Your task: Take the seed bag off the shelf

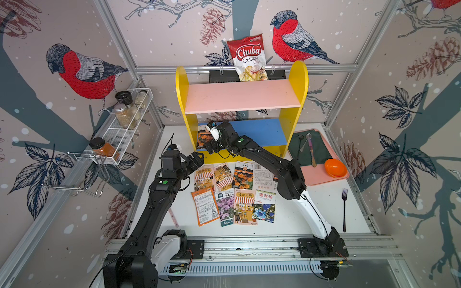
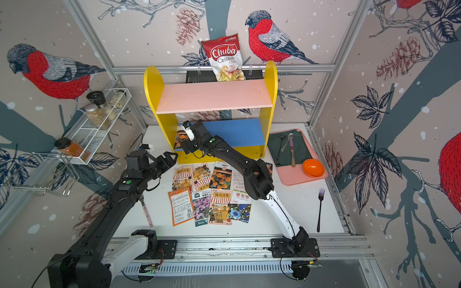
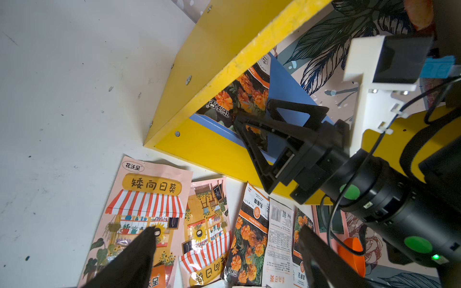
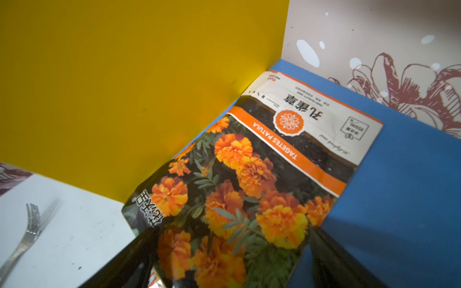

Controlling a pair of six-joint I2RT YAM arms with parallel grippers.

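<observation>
An orange-and-black marigold seed bag (image 4: 259,168) lies flat on the blue lower shelf (image 4: 384,192), close against the yellow left side panel (image 4: 134,86). Over its near part my right gripper stands open, its fingers spread either side in the right wrist view; whether they touch the bag cannot be told. My left gripper (image 1: 199,159) is open and empty, in front of the shelf's left corner. From the top left view, the right arm covers part of the seed bag.
Several other seed bags (image 1: 245,206) lie on the white table before the shelf. The pink upper shelf (image 1: 242,96) is close above the right gripper. At the right are a pink tray (image 1: 321,180), an orange bowl (image 1: 335,168) and a fork (image 1: 344,208).
</observation>
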